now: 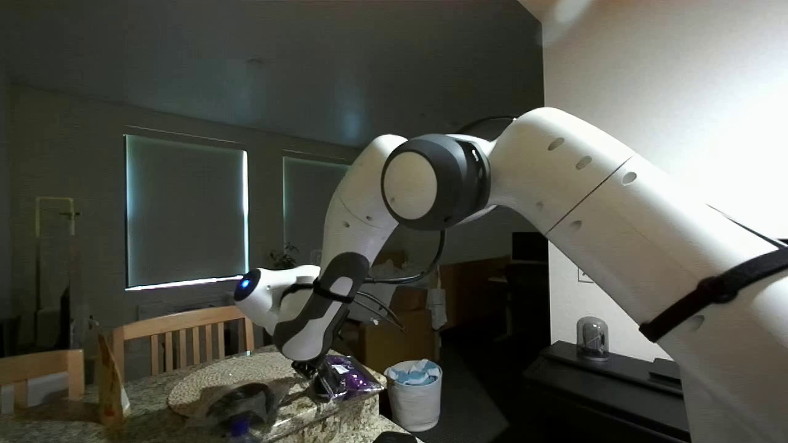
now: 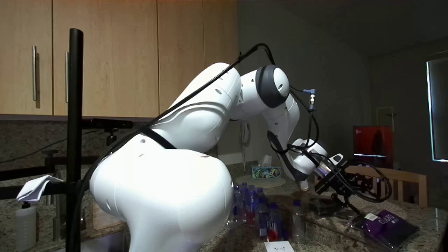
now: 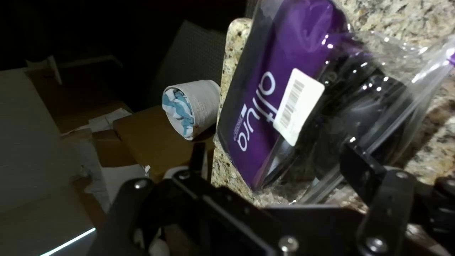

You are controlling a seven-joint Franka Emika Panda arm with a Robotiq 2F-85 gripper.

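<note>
A purple packet (image 3: 273, 85) in clear plastic wrap, with a white barcode label, lies near the counter's rounded end in the wrist view. Black contents show through the clear part of its wrap. My gripper is open, its two black fingers spread wide at the near end of the packet, the right one over or against the clear plastic. In exterior view 2 the tilted gripper (image 2: 355, 212) reaches down to the wrap of the same packet (image 2: 388, 226). Whether a fingertip touches the plastic cannot be told.
A white bin (image 1: 415, 399) with a blue-and-white liner stands on the floor past the counter's end. Several bottles (image 2: 262, 210) crowd the counter near the arm's base. A round woven mat (image 1: 214, 387) and another clear-wrapped dark item (image 1: 240, 406) lie to the packet's left.
</note>
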